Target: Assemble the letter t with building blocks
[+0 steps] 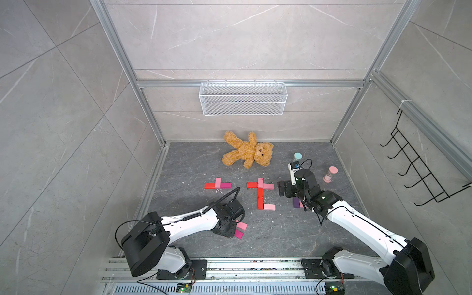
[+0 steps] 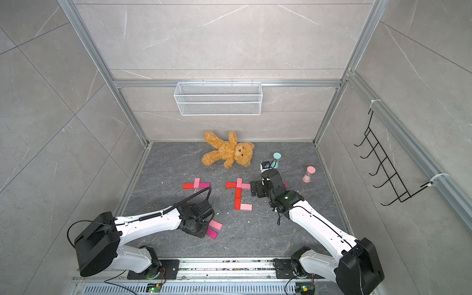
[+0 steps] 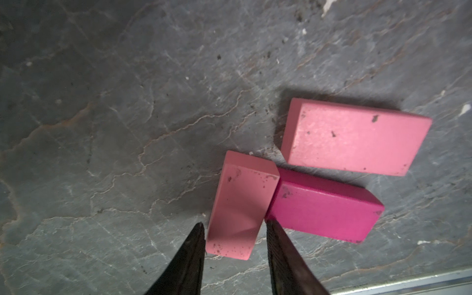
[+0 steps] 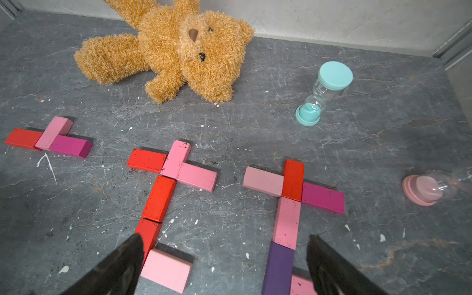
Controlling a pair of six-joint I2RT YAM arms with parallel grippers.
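My left gripper is part open over a pink block (image 3: 241, 206), whose near end lies between its fingers with gaps at the sides. A magenta block (image 3: 324, 206) touches that block's right side, and another pink block (image 3: 356, 136) lies just above it. At the left of the right wrist view is a cross of a red block (image 4: 23, 138), a pink block (image 4: 53, 133) and a magenta block (image 4: 71, 146), without a stem. Two full t shapes stand to its right, one with a red stem (image 4: 159, 198), one with a pink stem block (image 4: 287, 222). My right gripper hovers open and empty.
A teddy bear (image 1: 248, 149) lies along the back wall. A teal hourglass (image 4: 322, 93) and a pink hourglass (image 4: 432, 186) stand at the right rear. Bare floor (image 1: 182, 204) lies between the left cross and my left arm.
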